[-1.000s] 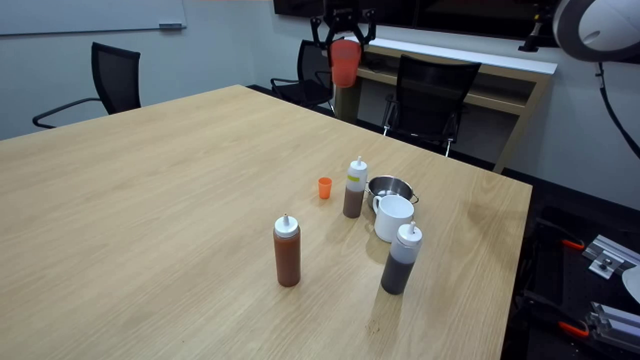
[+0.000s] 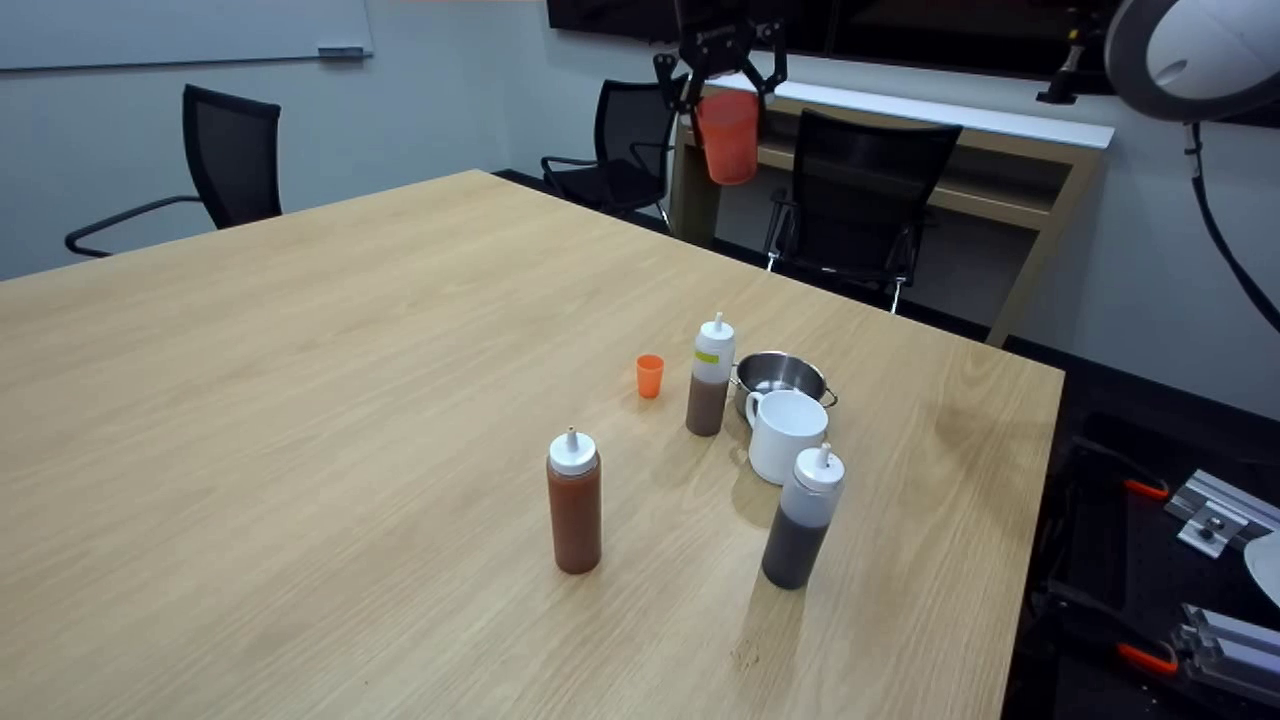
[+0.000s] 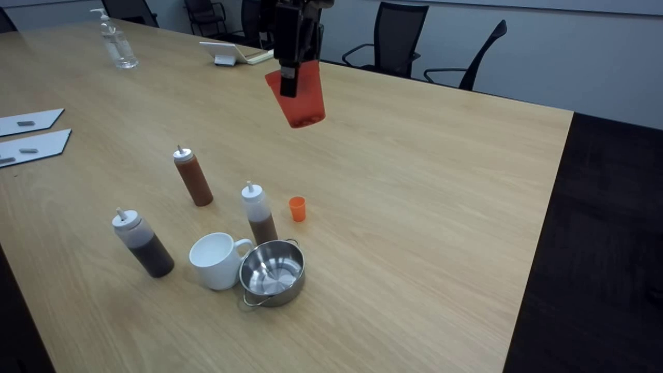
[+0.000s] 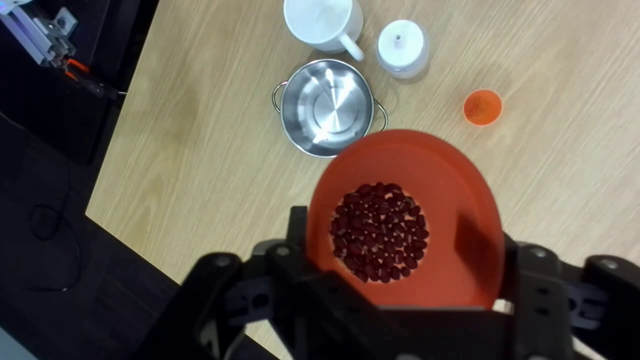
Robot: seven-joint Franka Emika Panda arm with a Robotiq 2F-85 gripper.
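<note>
A red cup [image 2: 728, 138] hangs high above the table, with my gripper shut on its sides. Many dark red beans [image 4: 379, 233] lie at the bottom of this cup in the wrist view. The cup is slightly tilted in exterior view 2, where one black finger [image 3: 289, 81] lies against its wall. Below it on the table stands an empty steel pot [image 3: 272, 273] with two wire handles. Beside the pot are a white mug [image 3: 215, 260] and a small orange cup [image 3: 298, 209], whose contents I cannot make out.
Three squeeze bottles stand upright: one with brown sauce [image 3: 259, 217] close to the pot, a reddish-brown one [image 2: 575, 504], and a dark one [image 2: 801, 522] near the mug. A pump bottle [image 3: 118, 43] is farther off. Much of the table [image 2: 300, 420] is bare.
My gripper and the red cup have shifted to the right and slightly down in exterior view 1, and the cup leans a little more. The objects on the table have stayed put.
</note>
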